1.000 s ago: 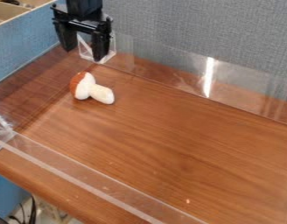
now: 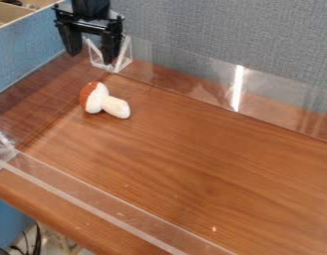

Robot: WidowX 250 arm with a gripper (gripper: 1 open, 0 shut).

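Note:
My black gripper (image 2: 92,42) hangs at the top left, near the back corner of the wooden table (image 2: 206,159), its two fingers apart and open. Below it and a little toward the front lies a toy mushroom (image 2: 104,100) on its side, with a red cap to the left and a white stem pointing right. The gripper is above it and clear of it.
Clear plastic walls (image 2: 235,88) edge the table at the back and front. A grey padded wall (image 2: 246,35) stands behind, and a blue panel (image 2: 20,62) at the left. The middle and right of the table are clear. Cables show at the bottom left.

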